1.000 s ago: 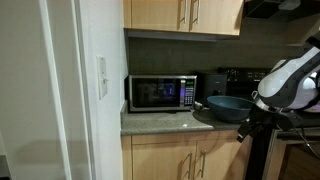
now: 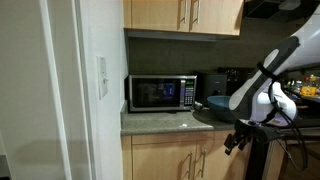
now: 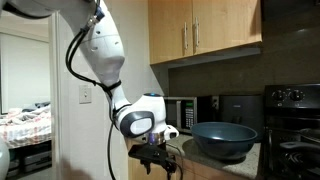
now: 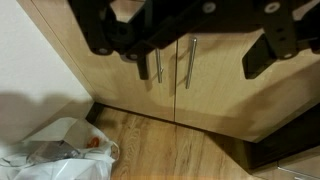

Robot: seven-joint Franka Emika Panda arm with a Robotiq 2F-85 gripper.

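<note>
My gripper is open in the wrist view, its two dark fingers wide apart with nothing held between them. Beyond it are two light wooden cabinet doors (image 4: 225, 90) with upright metal handles. One handle (image 4: 192, 62) shows in the gap between the fingers; the other handle (image 4: 159, 65) is just left of it, nearer the left finger. In exterior view 1 the gripper (image 2: 237, 143) hangs below the counter's front edge at the right, by the lower doors. Exterior view 2 has it low in front of the cabinets, too small there to judge any contact.
A large dark blue bowl (image 3: 225, 138) stands on the counter (image 2: 165, 123), right of the microwave (image 2: 162, 93). The black stove (image 3: 291, 125) is at the far right. A white plastic bag (image 4: 65, 152) lies on the wooden floor (image 4: 160, 150).
In exterior view 1 the arm has swung left, and the gripper sits slightly lower and further left than before. The cabinet doors and the bowl look unmoved.
</note>
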